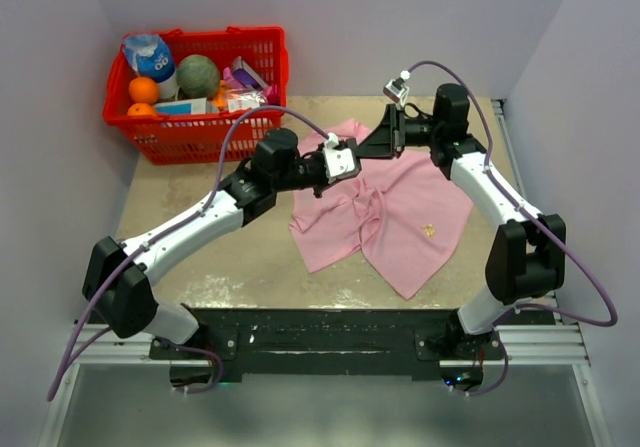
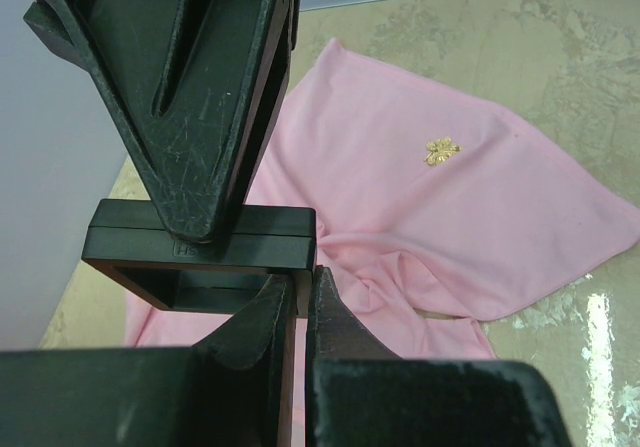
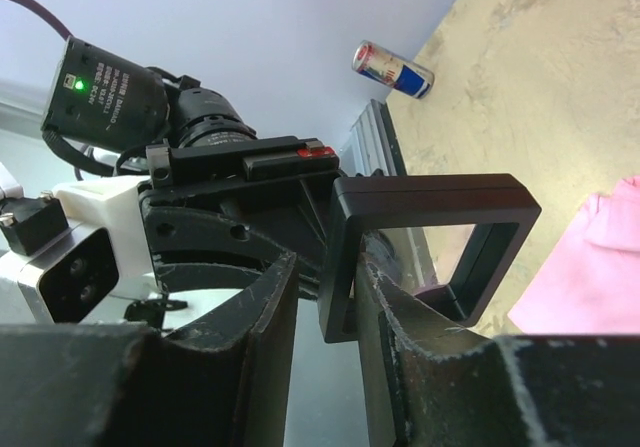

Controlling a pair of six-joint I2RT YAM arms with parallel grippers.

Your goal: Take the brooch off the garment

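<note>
A pink garment (image 1: 425,192) lies spread and partly bunched on the table, with a gold flower-like brooch (image 2: 441,151) on its flat part. Above the cloth, my left gripper is shut on one side of a black rectangular frame (image 2: 200,233). My right gripper is at the same frame from the other side; its fingers stand apart around the frame's near edge, and whether they touch it I cannot tell. Both grippers hang well away from the brooch.
A red basket (image 1: 160,137) full of fruit and packages stands at the back left. Standing near the table's edge is a can (image 3: 393,69). Bare table shows at the front left of the garment.
</note>
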